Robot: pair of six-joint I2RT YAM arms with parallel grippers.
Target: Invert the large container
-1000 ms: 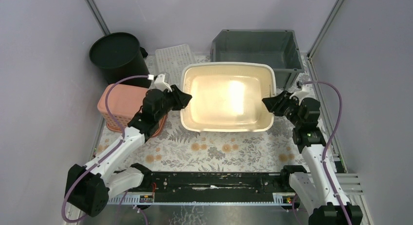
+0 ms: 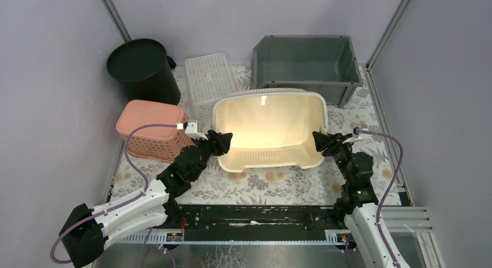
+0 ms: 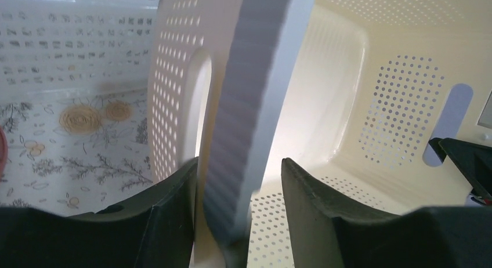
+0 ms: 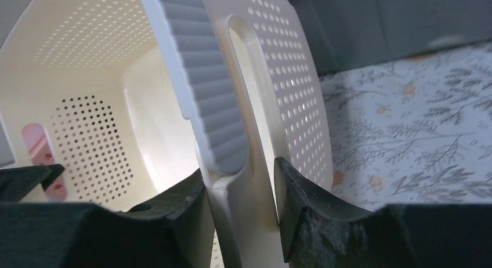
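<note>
The large cream perforated container [image 2: 270, 126] is held up tilted above the middle of the table, its open inside facing the top camera. My left gripper [image 2: 223, 141] is at its left end; in the left wrist view the fingertips [image 3: 293, 181] stand either side of the rim, part open. My right gripper [image 2: 319, 139] is at the right end; in the right wrist view the rim [image 4: 243, 210] runs between its fingertips. Whether either grips firmly is hard to tell.
A grey bin [image 2: 307, 59] stands behind at right, a white perforated basket [image 2: 206, 79] at back left, a black bucket [image 2: 136, 65] and a pink basket [image 2: 151, 129] at left. Some floral table shows in front.
Both arms have come down toward the table front, and the container has moved with them, tilting so that more of its perforated front side shows.
</note>
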